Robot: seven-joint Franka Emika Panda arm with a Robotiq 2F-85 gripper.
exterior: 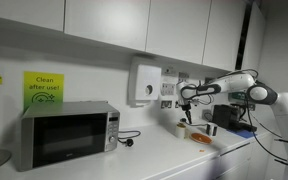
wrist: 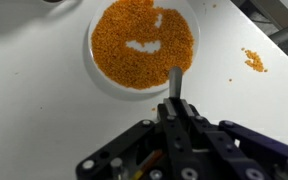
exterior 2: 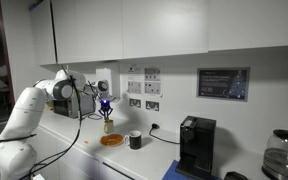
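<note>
In the wrist view, my gripper is shut on a slim dark handle-like object [wrist: 175,80] with a greyish end; its lower part is hidden. Past it lies a round white dish [wrist: 91,58] holding orange grains [wrist: 129,38], with a pale bare patch in the middle. Seen from outside, the gripper [exterior 2: 106,106] points down above a yellowish container [exterior 2: 109,127] on the counter. The dish with its orange contents [exterior 2: 112,140] is right beside that container. Whether the held object reaches into the container cannot be told.
Loose grains [wrist: 253,60] lie on the white counter. A dark mug [exterior 2: 134,140] stands close to the dish, and a black coffee machine [exterior 2: 196,148] and a glass jug [exterior 2: 283,155] are farther along. A microwave [exterior: 69,135] occupies the other end. Cupboards [exterior: 104,22] hang overhead.
</note>
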